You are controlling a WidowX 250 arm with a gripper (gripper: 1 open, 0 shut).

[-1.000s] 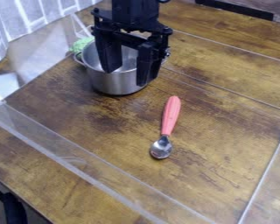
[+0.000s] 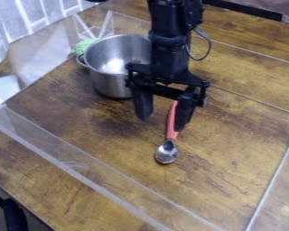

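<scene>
My black gripper [image 2: 164, 110] is low over the wooden table, its two fingers apart, above the handle of a spoon [image 2: 166, 153] with a pink handle and metal bowl. The spoon lies on the table, its upper handle partly hidden by the gripper; whether the fingers touch it I cannot tell. A steel pot [image 2: 108, 63] stands behind and left of the gripper, partly hidden by it.
A green object [image 2: 86, 47] is behind the pot at the back left, beside white and clear plastic material along the left edge. The table [image 2: 237, 135] is clear on the right and in front.
My gripper has moved down and to the right, away from over the pot to over the spoon's handle. The spoon and pot look unmoved.
</scene>
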